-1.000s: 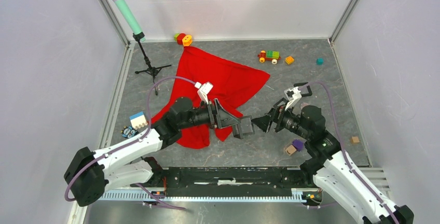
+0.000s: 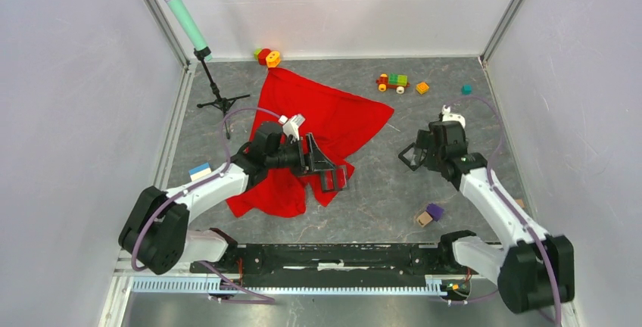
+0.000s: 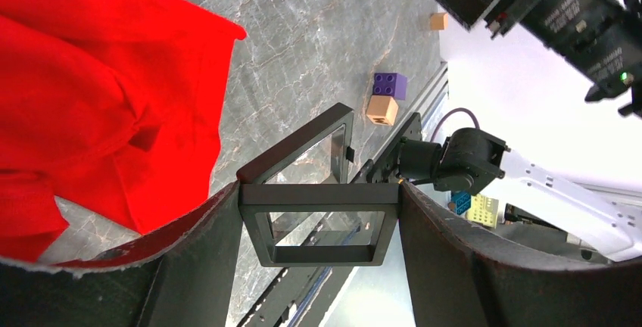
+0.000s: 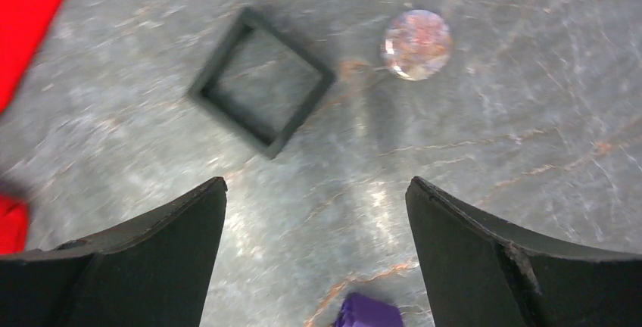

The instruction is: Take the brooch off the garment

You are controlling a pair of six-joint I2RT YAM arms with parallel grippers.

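A black hinged case with clear windows [image 3: 322,256] is gripped by my left gripper, its two halves apart. From above, the left gripper [image 2: 324,166] and the case [image 2: 334,179] hang over the front edge of the red garment [image 2: 333,119]. My right gripper [image 2: 425,150] is over bare floor to the right. Its fingers [image 4: 185,225] stand wide open with nothing between them. On the floor ahead of them lies a round shiny disc [image 4: 416,45]; I cannot tell whether it is the brooch. No brooch shows on the visible cloth.
A black square frame [image 4: 203,92] is near the disc. A purple block [image 2: 434,211] and a wooden block [image 2: 424,219] lie in front of the right gripper. A toy car [image 2: 393,82] and a tripod [image 2: 219,100] stand farther back.
My right gripper has moved right, away from the case, and turned downward. The left gripper has shifted slightly left with the case, whose clear windows now show from above.
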